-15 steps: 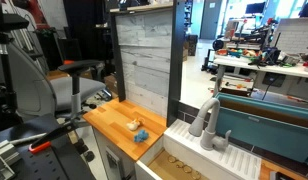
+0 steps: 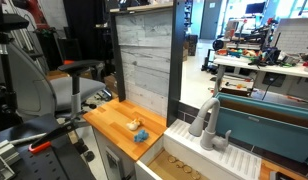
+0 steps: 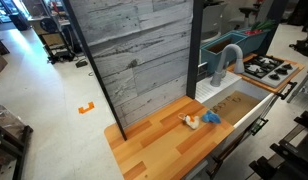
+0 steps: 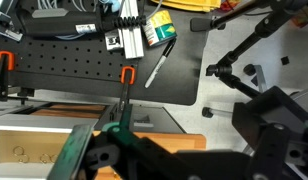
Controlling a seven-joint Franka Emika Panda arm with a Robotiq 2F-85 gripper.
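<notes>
In the wrist view my gripper shows as two dark fingers spread far apart at the bottom and right, with nothing visible between them. Below it lie a dark table (image 4: 179, 85) and part of the wooden counter (image 4: 159, 160). On that counter, a small blue item (image 2: 141, 135) rests close to the sink, as the second exterior view also shows with the blue item (image 3: 211, 117). Beside it sits a small white and orange item (image 3: 191, 121). Both are too small to identify, and the gripper is apart from them.
A white sink (image 2: 234, 165) with a grey faucet (image 2: 204, 118) adjoins the counter. The grey wood-plank panel (image 3: 144, 60) rises behind. A marker (image 4: 161, 62) and a yellow-green box (image 4: 159, 24) lie on the dark table. The counter's left part is bare.
</notes>
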